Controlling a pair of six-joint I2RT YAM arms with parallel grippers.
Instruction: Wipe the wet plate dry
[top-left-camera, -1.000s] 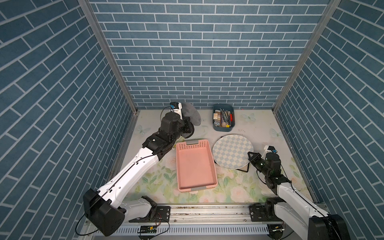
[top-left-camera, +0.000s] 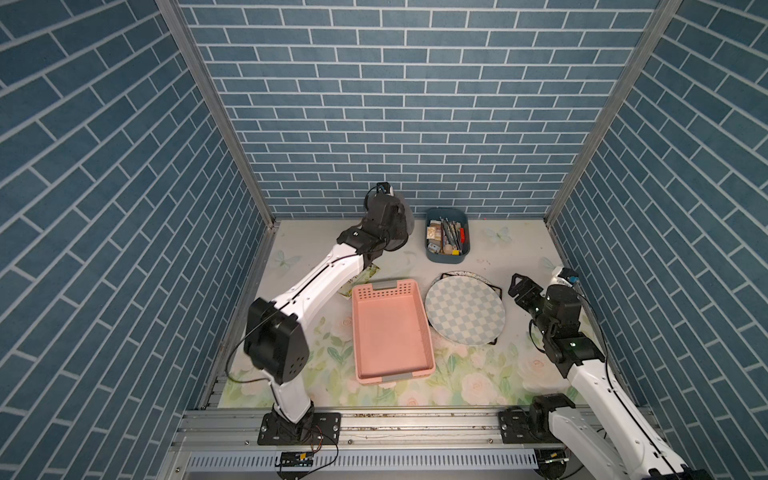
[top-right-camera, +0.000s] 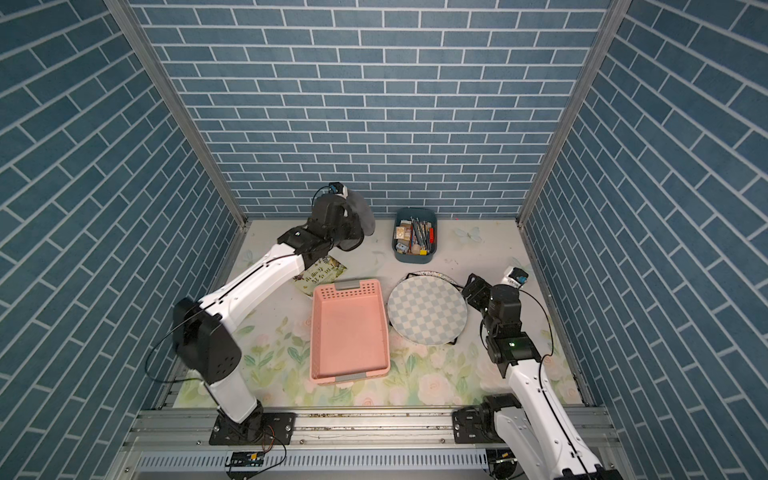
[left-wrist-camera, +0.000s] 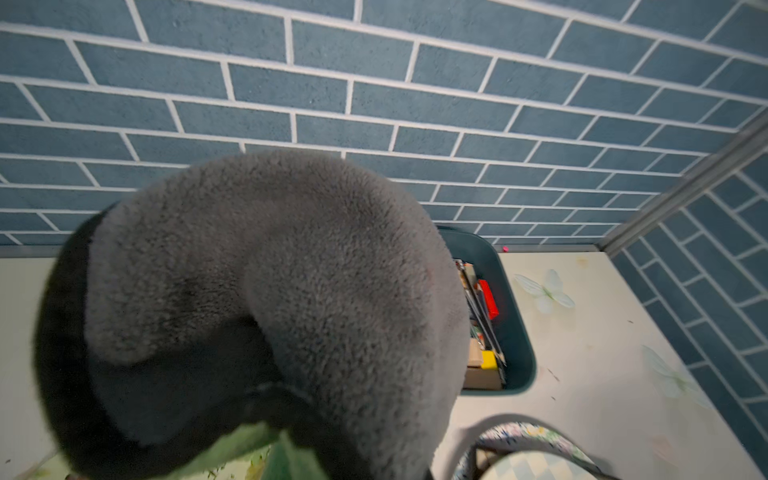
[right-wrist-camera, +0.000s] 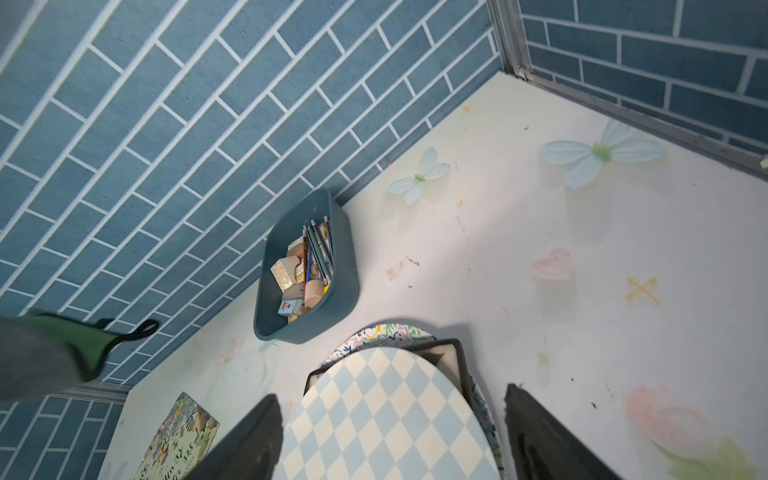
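Note:
A round checkered plate (top-left-camera: 465, 310) lies on the table, with the floral rim (right-wrist-camera: 392, 332) of another piece and a dark-edged square dish (right-wrist-camera: 456, 356) showing beneath it. I cannot tell whether its surface is wet. A bulky grey cloth (left-wrist-camera: 344, 264) fills much of the left wrist view, and my left gripper (top-left-camera: 395, 226) is shut on it near the back wall, its fingers hidden behind the fabric. My right gripper is open, right of the plate and apart from it, its blurred fingers (right-wrist-camera: 254, 436) framing the plate with nothing gripped.
An empty pink basket (top-left-camera: 392, 373) stands left of the plate. Behind the plate is a dark teal bin (top-left-camera: 446, 257) of small items. A patterned leaflet (top-right-camera: 321, 274) lies behind the basket. The table's right rear is clear.
The plate has shifted slightly toward the front. My right gripper has pulled away from its edge, going back and right. The left gripper has carried the cloth right and backward.

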